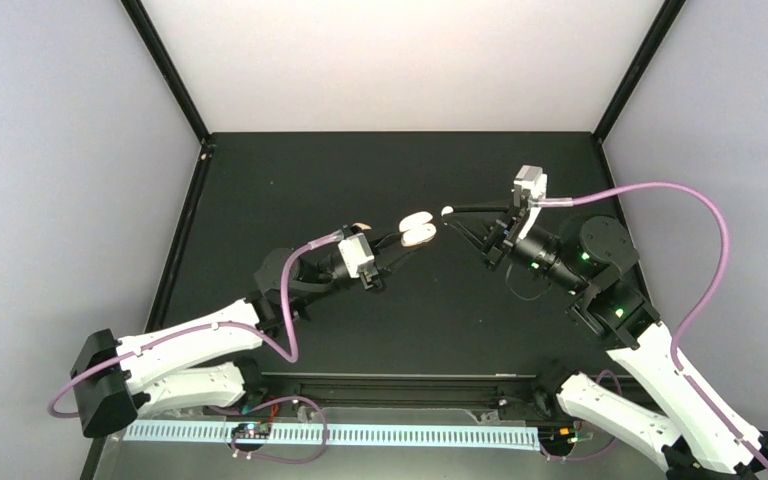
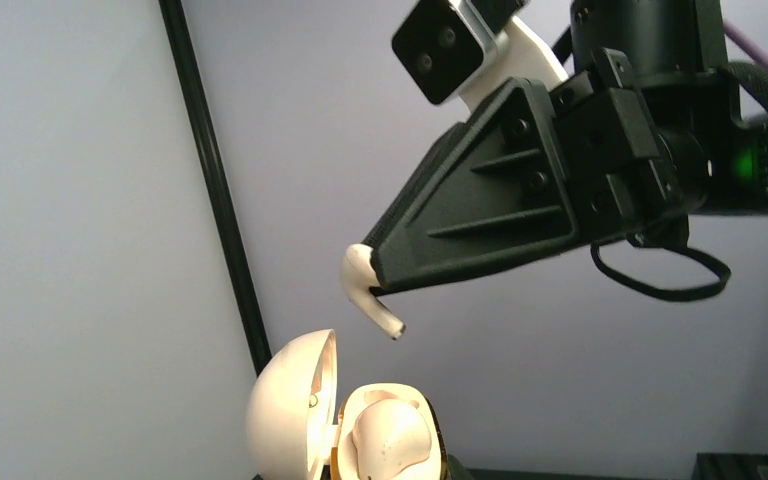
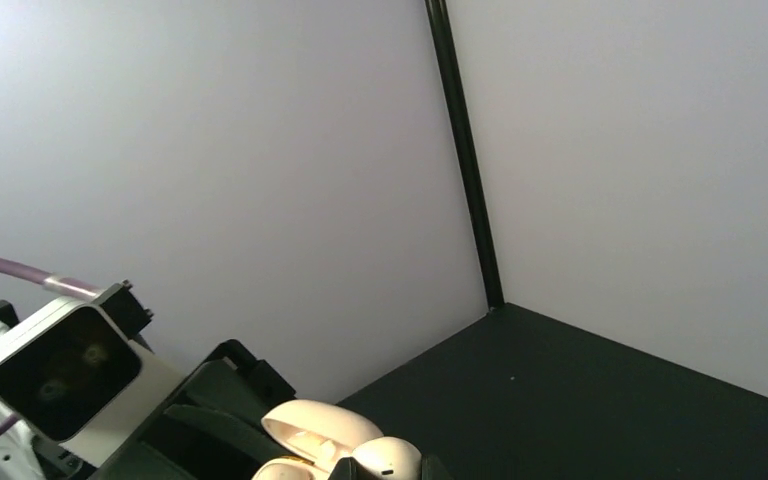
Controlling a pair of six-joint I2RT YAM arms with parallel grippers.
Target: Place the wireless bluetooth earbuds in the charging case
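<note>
My left gripper point(image 1: 408, 240) is shut on the open white charging case point(image 1: 418, 234), held in the air; in the left wrist view its lid point(image 2: 285, 410) stands up at left and a rounded piece point(image 2: 388, 440) sits in the body. My right gripper point(image 1: 444, 214) is just right of the case, shut on a white earbud point(image 2: 360, 266), whose stem points down, above and beside the case. In the right wrist view the earbud point(image 3: 388, 460) is at the bottom edge, in front of the case lid point(image 3: 315, 422).
The dark mat point(image 1: 380, 310) is largely clear beneath the arms. A small pale object point(image 1: 362, 225) shows partly behind the left gripper. Pale walls and black posts enclose the area.
</note>
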